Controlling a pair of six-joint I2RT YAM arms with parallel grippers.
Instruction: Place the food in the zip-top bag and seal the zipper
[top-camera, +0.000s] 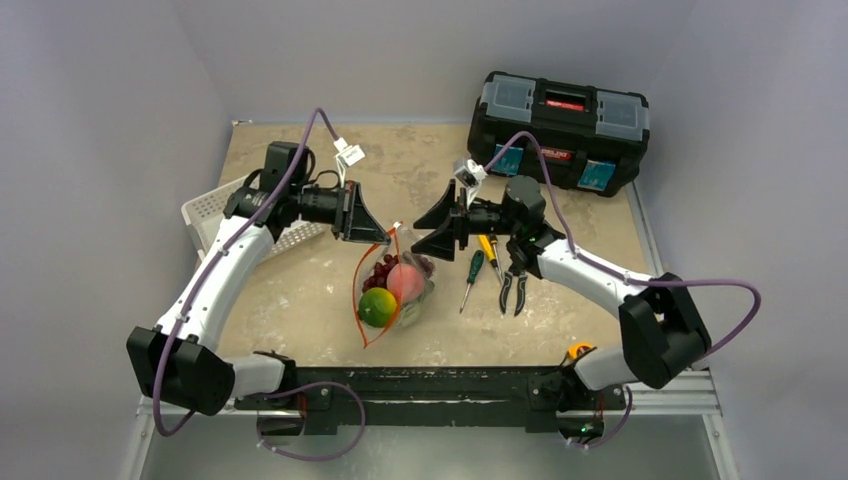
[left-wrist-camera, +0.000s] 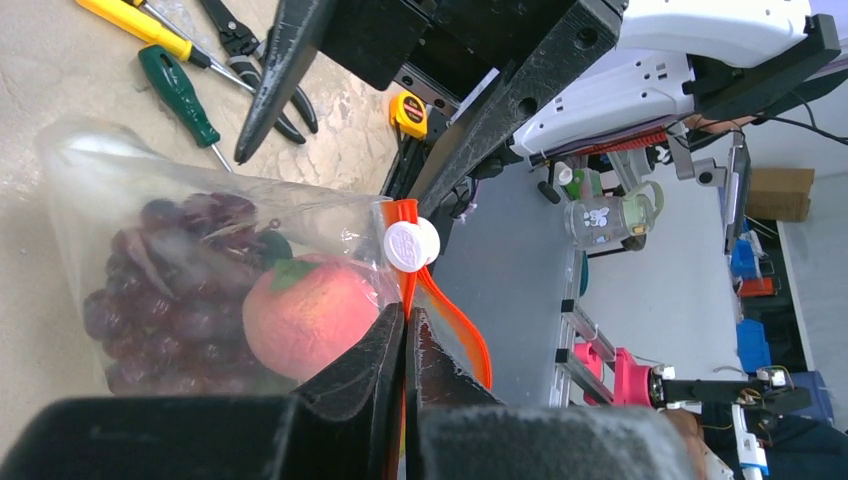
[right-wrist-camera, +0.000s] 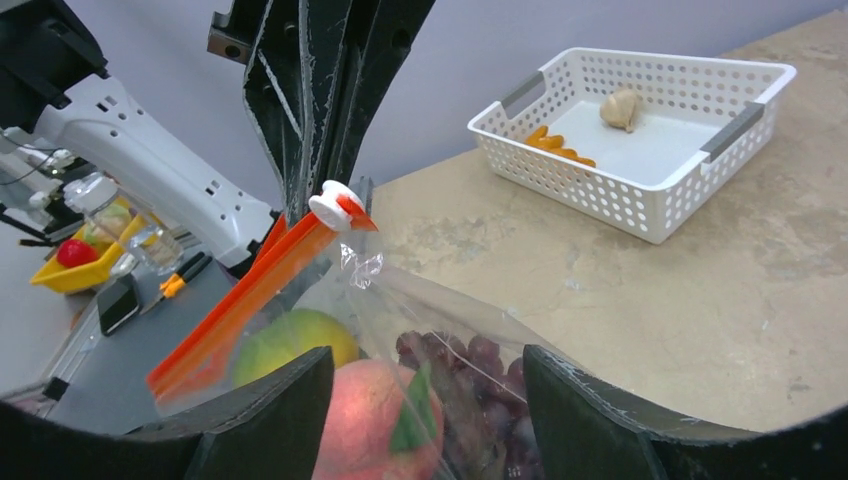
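Observation:
A clear zip top bag (left-wrist-camera: 95, 190) holds grapes (left-wrist-camera: 160, 300), a peach (left-wrist-camera: 315, 315) and a green-yellow fruit (top-camera: 377, 307). Its orange zip edge (right-wrist-camera: 230, 315) bows apart toward the front. Near the far corner of that edge sits the white slider (right-wrist-camera: 333, 205). My left gripper (top-camera: 386, 240) is shut on the orange edge close to the slider, the strip showing between its fingers. To the right of the slider, my right gripper (top-camera: 415, 237) is open and apart from it; the right wrist view shows the bag beyond its fingers (right-wrist-camera: 265, 400).
A white basket (right-wrist-camera: 640, 205) with a garlic bulb (right-wrist-camera: 620, 108) and orange pieces stands behind the left arm. Screwdrivers (top-camera: 473, 271) and pliers (top-camera: 513, 290) lie below the right arm. A black toolbox (top-camera: 560, 130) fills the back right.

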